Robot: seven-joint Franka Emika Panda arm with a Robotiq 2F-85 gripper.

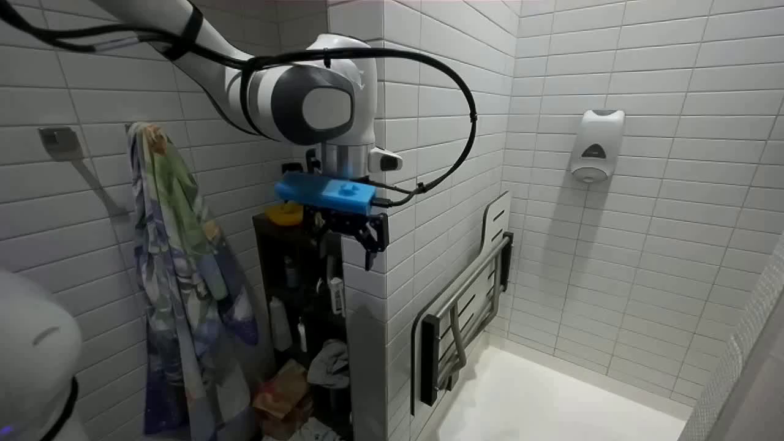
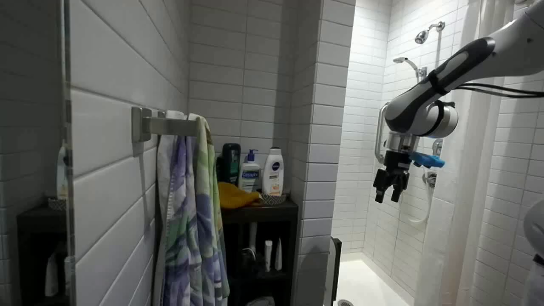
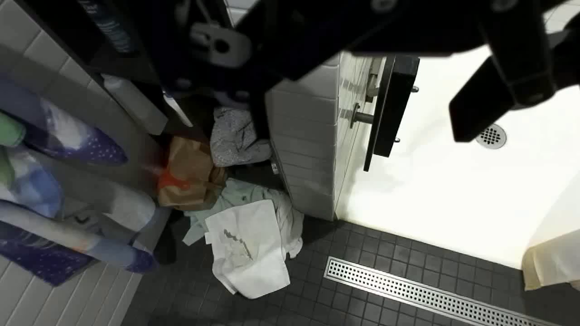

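My gripper (image 2: 388, 194) hangs in mid-air, pointing down, its two black fingers apart with nothing visible between them. In the wrist view one dark finger (image 3: 481, 103) shows at the right, well clear of the dark parts at the left. A patterned towel (image 1: 180, 279) in purple, green and white hangs on the left wall, away from the gripper. Behind the gripper in exterior view 1 stands a dark shelf (image 2: 260, 214). On its top are a yellow cloth (image 2: 234, 196), a white bottle (image 2: 273, 171), a pump bottle (image 2: 250, 173) and a dark green bottle (image 2: 230, 163).
A tiled wall corner (image 1: 384, 220) stands close to the arm. On its shower side a folded seat (image 1: 470, 301) is mounted. A soap dispenser (image 1: 596, 146) hangs on the far wall. Below lie a white cloth (image 3: 247, 247) and a paper bag (image 3: 187, 174). The shower floor (image 3: 435, 201) looks clear.
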